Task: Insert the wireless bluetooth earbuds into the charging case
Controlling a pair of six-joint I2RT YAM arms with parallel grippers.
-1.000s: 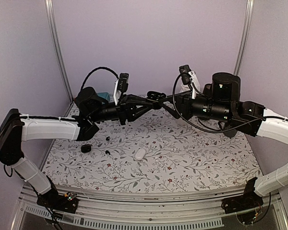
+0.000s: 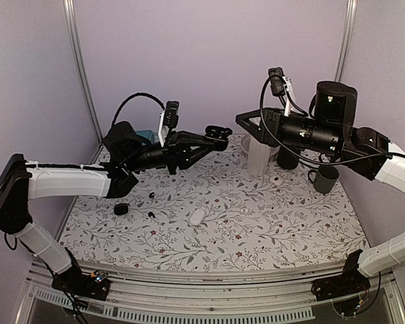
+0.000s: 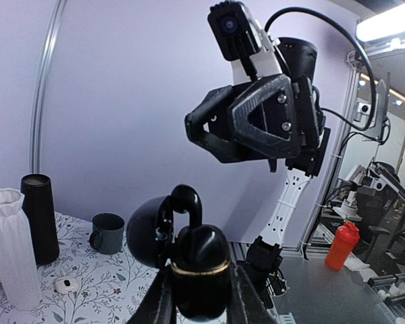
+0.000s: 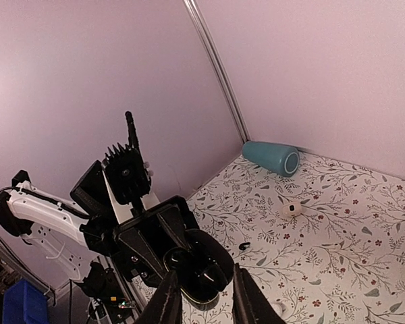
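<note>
A black charging case [image 2: 219, 138] hangs above the table with its lid raised, and my left gripper [image 2: 208, 146] is shut on it. In the left wrist view, the case's rounded body [image 3: 202, 260] has a thin gold line around it. The right wrist view shows the raised case [image 4: 199, 293] beyond my right gripper; what sits inside it is too dark to tell. That gripper stands part open, apart from the case, with no held object visible. On the table at left lie two small black pieces, one nearer the back [image 2: 151, 195] and one nearer the front [image 2: 151, 214].
A small black box [image 2: 121, 208] and a white rounded case [image 2: 198, 217] rest on the patterned table. At the back right stand a white vase [image 2: 258, 158], a dark mug [image 2: 324, 178] and a black cylinder [image 3: 39, 219]. A teal cup [image 4: 271, 158] lies on its side.
My right gripper has drawn back to the right and slightly up, leaving a gap between it and the case. My left arm and the case have stayed in place.
</note>
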